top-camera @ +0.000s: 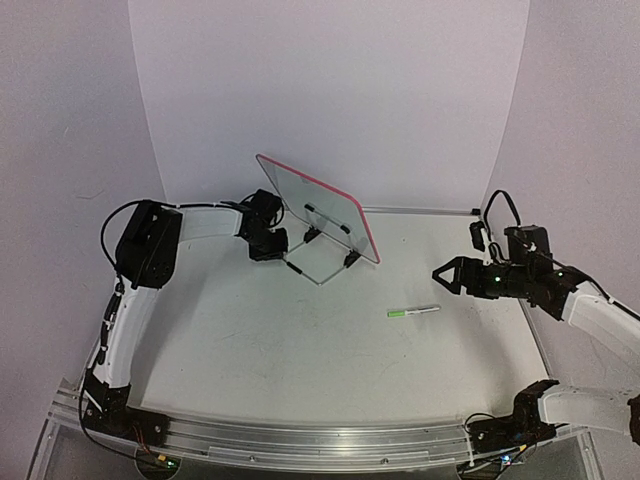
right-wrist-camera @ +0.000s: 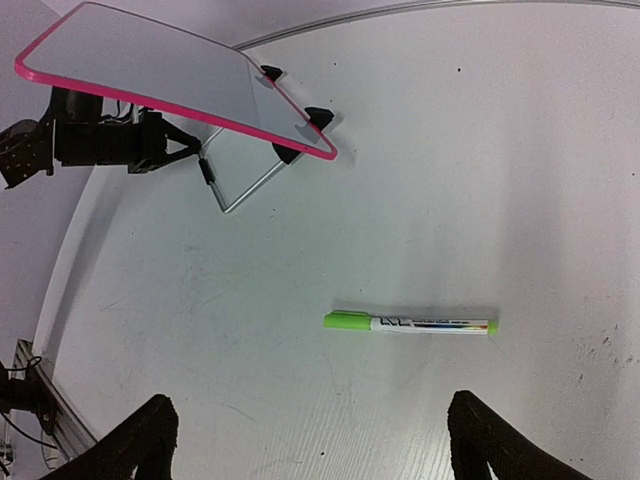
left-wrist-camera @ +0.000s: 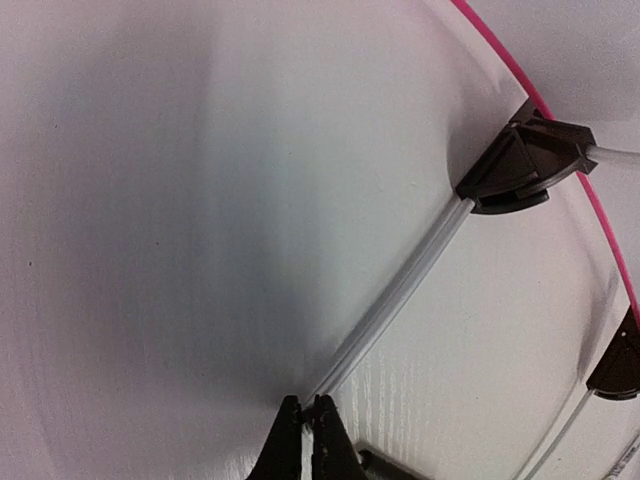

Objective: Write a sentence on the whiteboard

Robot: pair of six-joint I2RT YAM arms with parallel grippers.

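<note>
The whiteboard point(top-camera: 325, 205), edged in pink, leans back on its wire stand point(top-camera: 320, 282), its back turned towards the top camera. At the stand's left corner is my left gripper point(top-camera: 284, 257). Its fingertips in the left wrist view point(left-wrist-camera: 307, 412) are closed together on the end of a thin metal leg point(left-wrist-camera: 400, 285). A marker with a green cap point(right-wrist-camera: 410, 324) lies flat on the table. My right gripper point(top-camera: 446, 276) is held to the marker's right in the top view; its fingers point(right-wrist-camera: 490, 445) are wide apart with nothing between them.
Black hinge brackets point(left-wrist-camera: 525, 165) join the stand's legs to the board. The white table point(top-camera: 270, 350) is bare across its front and middle except for the marker. Walls enclose the back and both sides, and a metal rail point(top-camera: 310, 440) runs along the front edge.
</note>
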